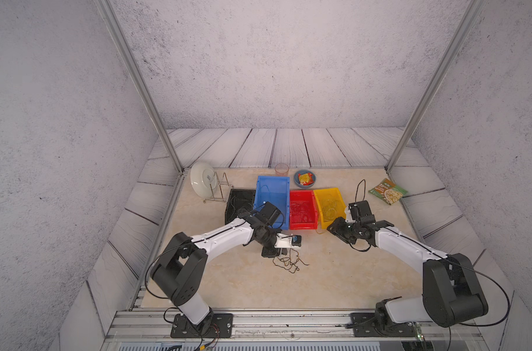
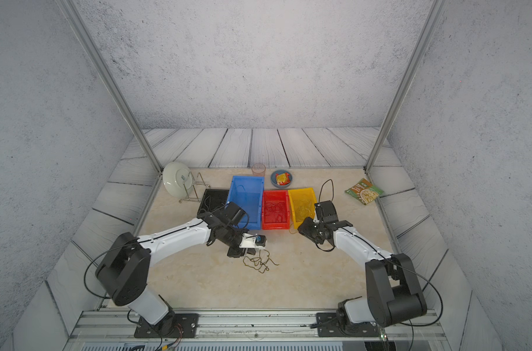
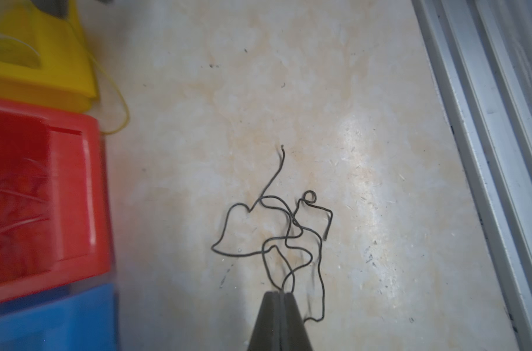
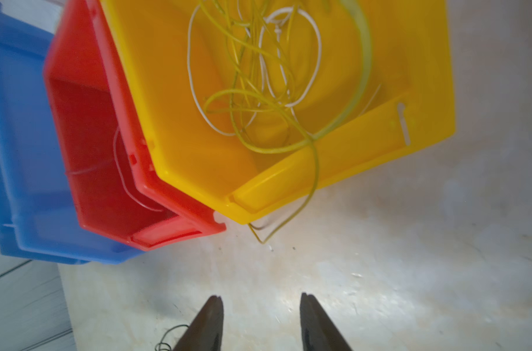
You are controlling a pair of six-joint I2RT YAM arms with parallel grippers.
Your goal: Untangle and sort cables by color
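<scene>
On the table lies a tangled black cable (image 3: 322,292). My left gripper is shut over its near end; strands run up to and behind the fingertips, and I cannot tell whether one is pinched between them. My right gripper is open and empty, in front of the yellow bin (image 4: 348,161). Yellow and white cables lie in that bin, and a yellow cable (image 4: 316,169) loops over its front edge down to the table. Whitish cable strands show in the red bin (image 4: 84,140). Left of it are the blue bin (image 1: 271,204) and the black bin (image 1: 236,201).
A plate (image 1: 202,179) in a wire rack stands at the back left. Behind the bins are a clear cup (image 1: 281,169) and a grey bowl (image 1: 304,178) holding packets. A green food packet (image 1: 387,191) lies at the right. The front of the table is bare.
</scene>
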